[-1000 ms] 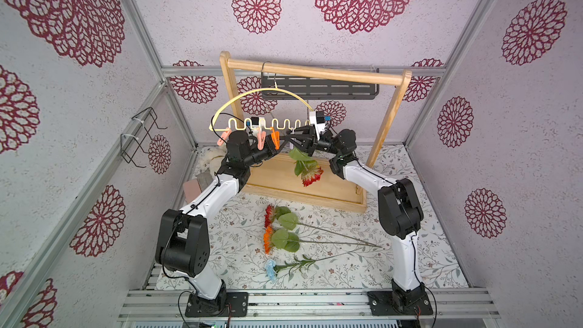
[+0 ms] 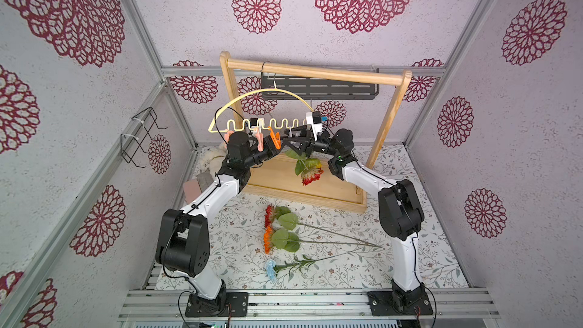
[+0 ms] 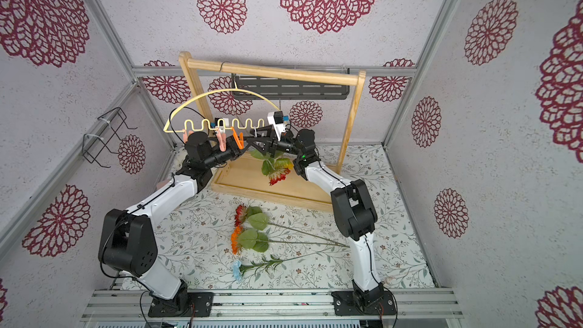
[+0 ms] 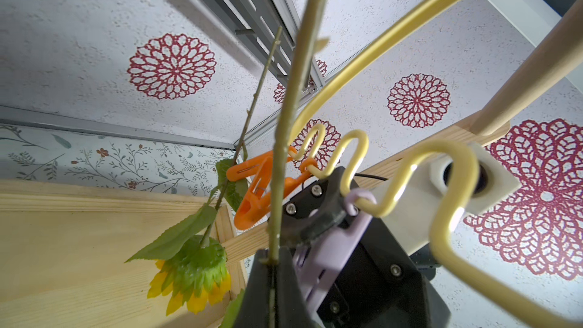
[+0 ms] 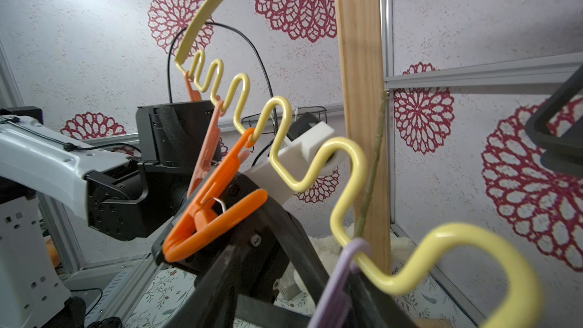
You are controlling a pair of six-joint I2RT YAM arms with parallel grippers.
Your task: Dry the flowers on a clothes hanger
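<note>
The yellow wavy hanger (image 2: 261, 91) hangs from the wooden rack bar, carrying pink clips (image 2: 260, 141), an orange clip (image 2: 274, 138) and a purple clip (image 5: 335, 294). My left gripper is shut on a flower stem (image 4: 282, 164) that rises close to its camera. The purple clip stands between the parted fingers of my right gripper, nearer its right finger. Beyond the orange clip, a yellow flower (image 4: 193, 278) hangs head down; whether the clip grips its stem is unclear. A red flower head (image 2: 312, 175) hangs below the grippers.
Red, orange (image 2: 267, 240) and blue (image 2: 271, 269) flowers lie on the patterned table, front middle. The rack's wooden tray (image 2: 291, 196) lies beneath the hanger. A grey shelf (image 2: 340, 88) stands behind. Both arms' ends are very close together.
The hanger has swayed slightly left, and its leftmost pink clip has swung more upright. The arms have barely moved. The hanging leaves have shifted a little.
</note>
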